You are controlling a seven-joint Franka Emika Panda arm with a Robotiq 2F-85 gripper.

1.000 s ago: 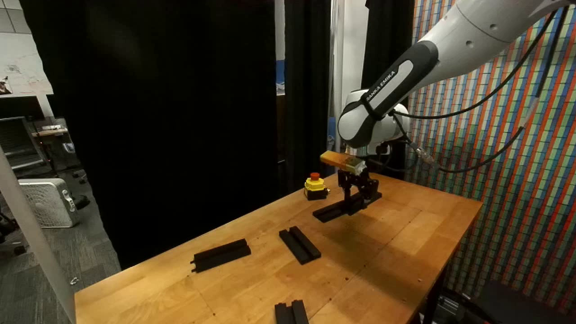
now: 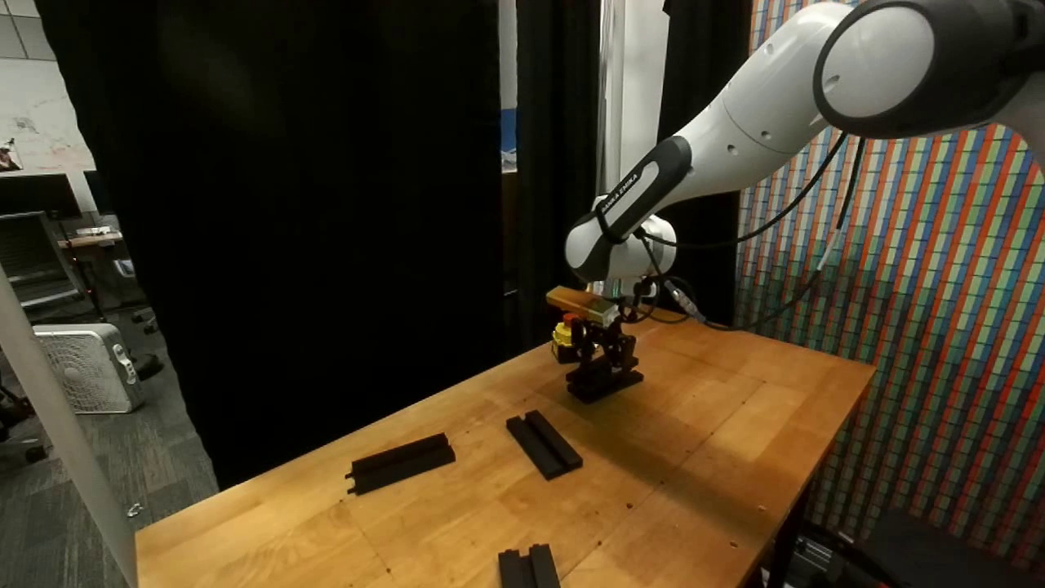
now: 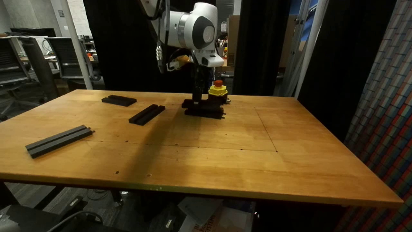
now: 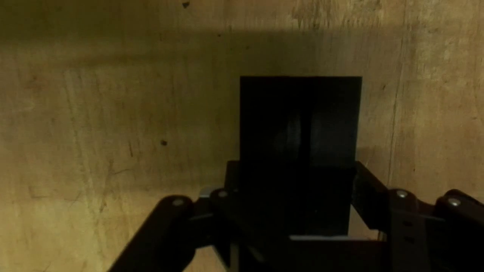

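In the wrist view a black grooved track piece (image 4: 299, 122) is held between the two fingers of my gripper, which is shut on it. In exterior view 2 the same gripper (image 3: 197, 101) has the held piece (image 3: 189, 104) level, just over a second black track piece (image 3: 204, 113) with small pegs at its right end. Whether the two touch cannot be told. From exterior view 1 the lower piece (image 2: 593, 393) shows under my gripper (image 2: 599, 364), partly hidden by it.
Three more black track pieces lie loose: one at the left (image 2: 402, 462), one mid-table (image 2: 544, 445), one at the near edge (image 2: 529, 568). A yellow emergency stop with a red button (image 3: 218, 89) stands close behind my gripper. The table's right part (image 3: 309, 154) is clear.
In exterior view 1 my gripper has shifted left with the held piece, which now sits over the other piece and partly covers the emergency stop. The loose pieces have stayed put.
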